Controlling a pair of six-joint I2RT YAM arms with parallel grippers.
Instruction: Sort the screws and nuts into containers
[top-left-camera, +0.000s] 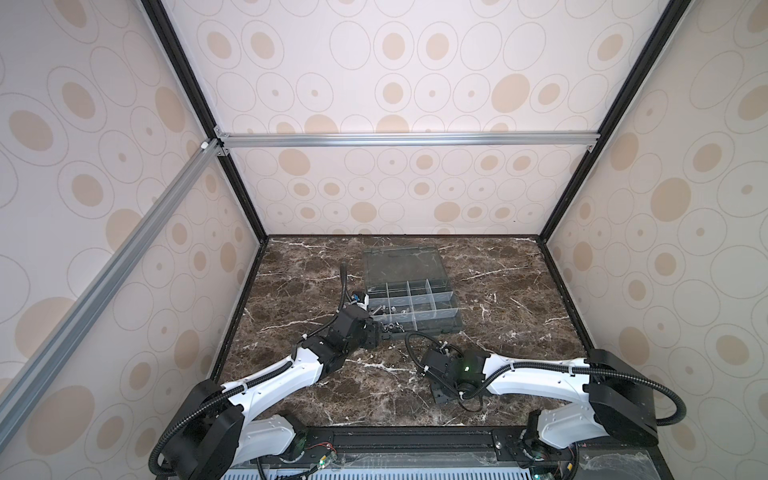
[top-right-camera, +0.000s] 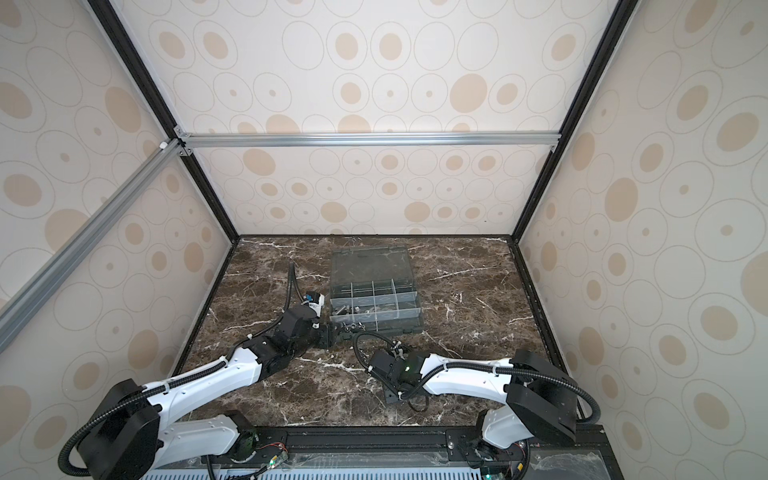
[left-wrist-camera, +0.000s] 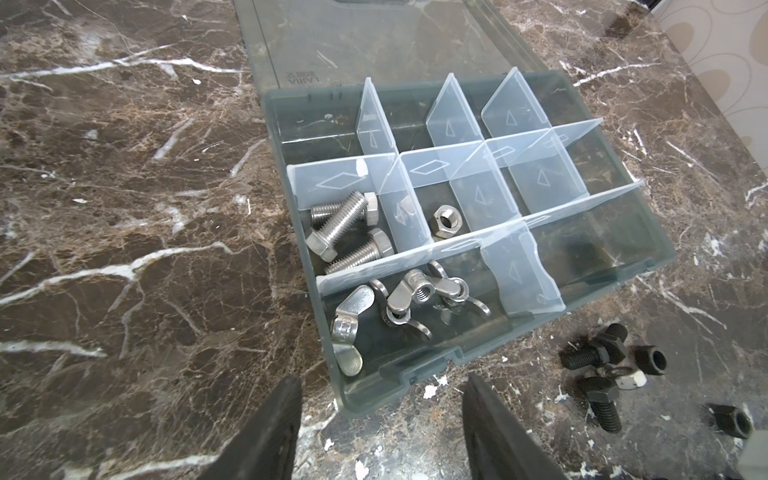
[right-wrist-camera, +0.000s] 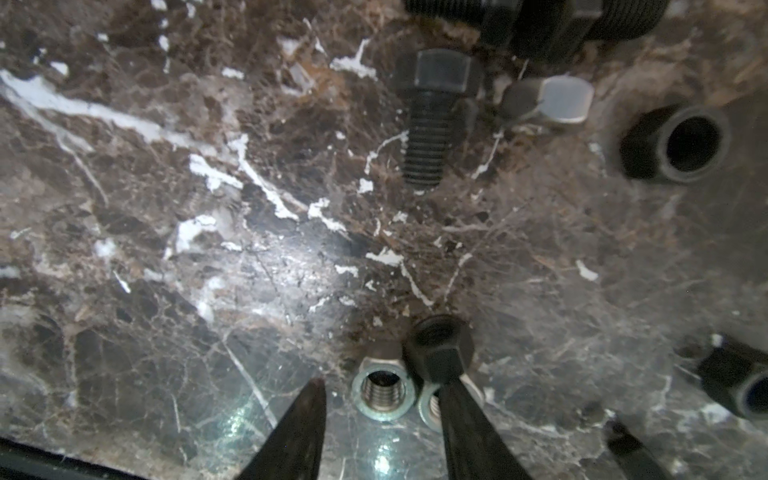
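In the left wrist view an open divided box (left-wrist-camera: 344, 376) holds silver bolts (left-wrist-camera: 344, 224) in one compartment, a single silver nut (left-wrist-camera: 447, 220) in another, and wing nuts (left-wrist-camera: 420, 288) in the front one. My left gripper stands open at the box's near left corner, nothing between its fingers. In the right wrist view my right gripper is open above the table. A silver nut (right-wrist-camera: 383, 392) shows between its fingertips; a black nut (right-wrist-camera: 440, 348) touches it, and another silver nut (right-wrist-camera: 429, 404) is partly hidden by the right finger.
A black bolt (right-wrist-camera: 428, 116), a silver nut (right-wrist-camera: 552, 100) and a black nut (right-wrist-camera: 676, 144) lie on the marble table, with more black bolts at the top edge. Another black nut (right-wrist-camera: 740, 380) is at the right. The box's lid (top-left-camera: 404, 265) lies folded back. Table to the left is clear.
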